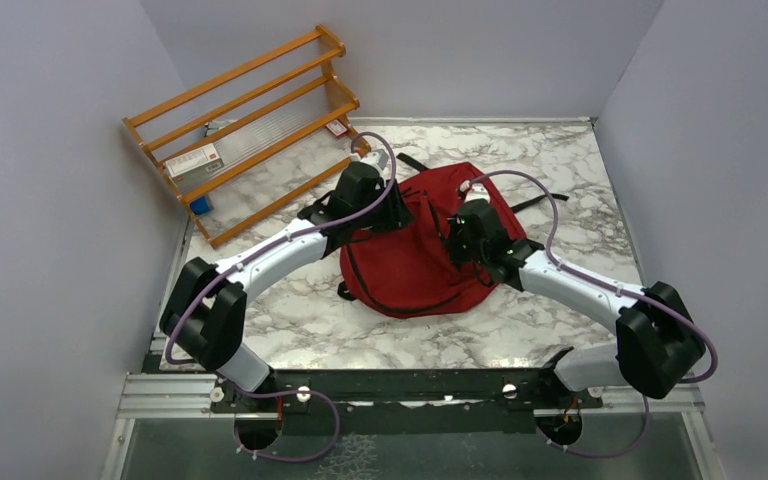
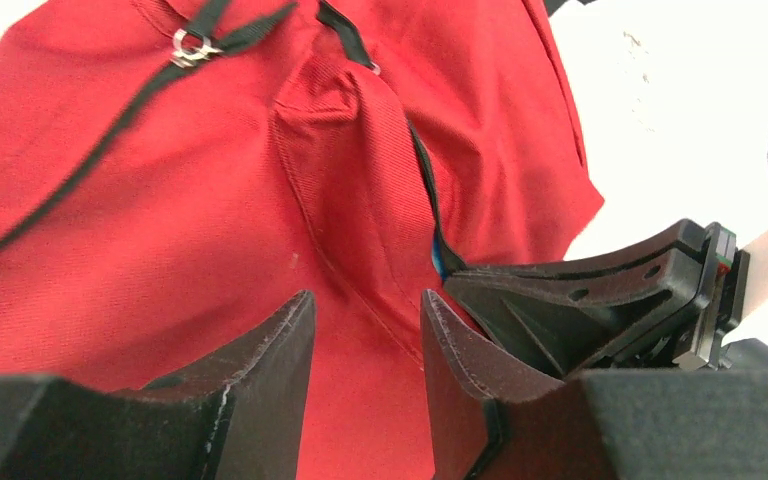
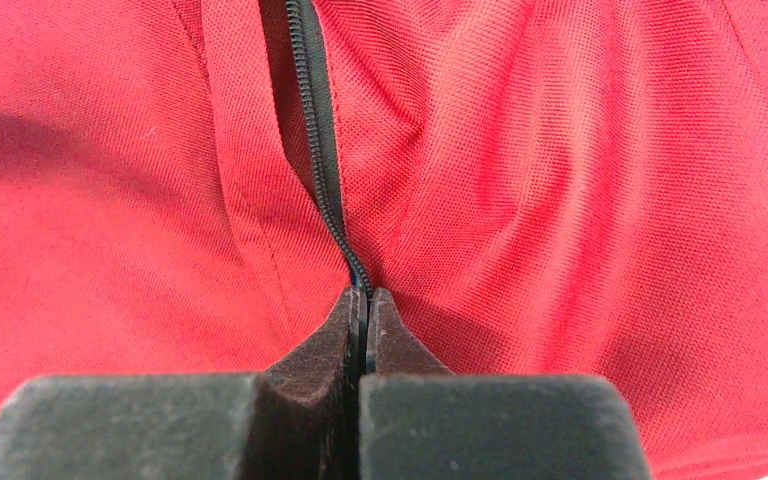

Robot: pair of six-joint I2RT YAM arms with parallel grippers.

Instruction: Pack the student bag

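The red bag (image 1: 400, 270) lies flat on the marble table, its black zipper (image 3: 315, 120) running down its middle. My right gripper is shut at that zipper, its tips against the fabric and zip edge; whether it pinches them is hard to tell. My left gripper stands part open above the bag's upper left area, fingers apart with nothing between them. In the left wrist view a small blue item (image 2: 437, 258) peeks from the opening beside my right gripper.
A wooden rack (image 1: 250, 160) at the back left holds boxes (image 1: 193, 163) and a blue item (image 1: 200, 204). The table is clear at the front left and right of the bag. The two arms are close together.
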